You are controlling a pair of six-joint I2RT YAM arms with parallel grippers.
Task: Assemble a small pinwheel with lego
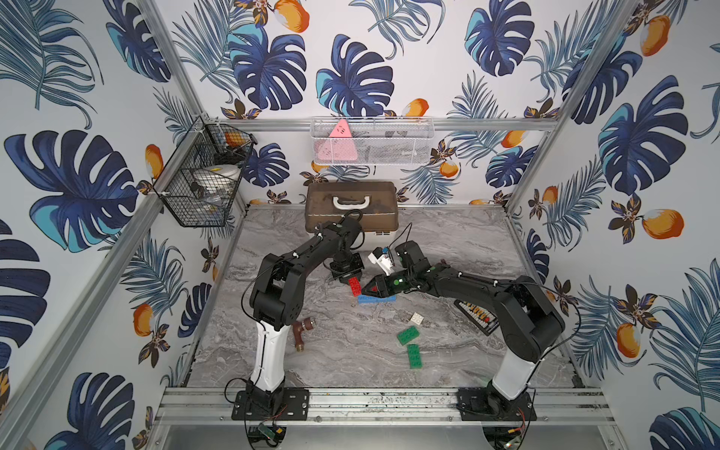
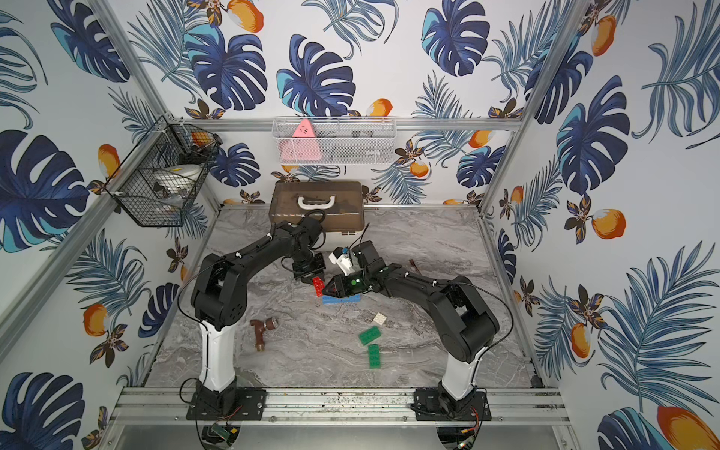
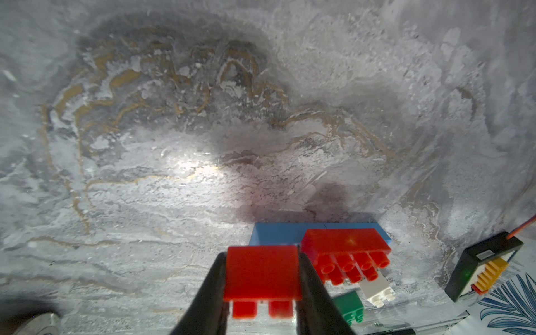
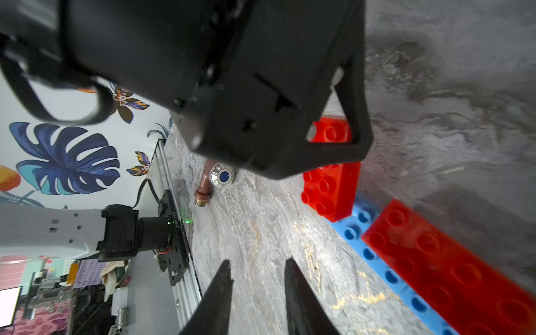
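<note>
My left gripper (image 1: pixel 354 279) is shut on a red brick (image 3: pixel 261 272), held just above the left end of the blue long piece (image 1: pixel 371 299). A second red brick (image 4: pixel 444 268) lies on the blue piece toward its other end, studs showing. My right gripper hovers beside them, part open with nothing visible between its fingers. Two green bricks (image 1: pixel 407 335) and a white brick (image 1: pixel 416 318) lie nearer the front right.
A brown case (image 1: pixel 350 196) stands at the back, a brown metal fitting (image 1: pixel 300 330) lies at front left, and a small tray of tools (image 1: pixel 476 315) lies at the right. The two arms are close together mid-table.
</note>
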